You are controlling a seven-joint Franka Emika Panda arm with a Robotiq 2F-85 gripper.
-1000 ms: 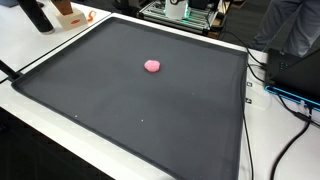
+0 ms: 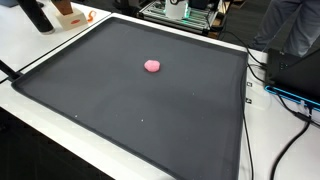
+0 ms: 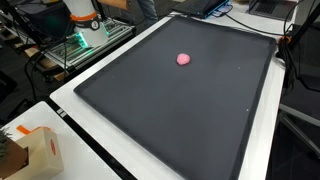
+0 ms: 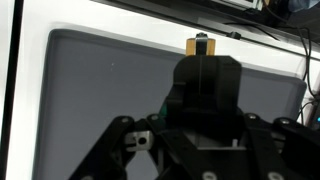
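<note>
A small pink lump lies on the dark grey mat, toward its far side in exterior view 1. Exterior view 2 also shows the pink lump, with nothing touching it. In the wrist view my gripper appears shut, with a small tan piece showing at both sides of its dark tip. The gripper body covers the middle of that view, and the pink lump is not visible there. Neither exterior view shows the gripper.
The grey mat is otherwise clear, with a raised edge and a white table around it. Cables run along the right side. Dark equipment stands at the right, and a cream box sits at the near left in exterior view 2.
</note>
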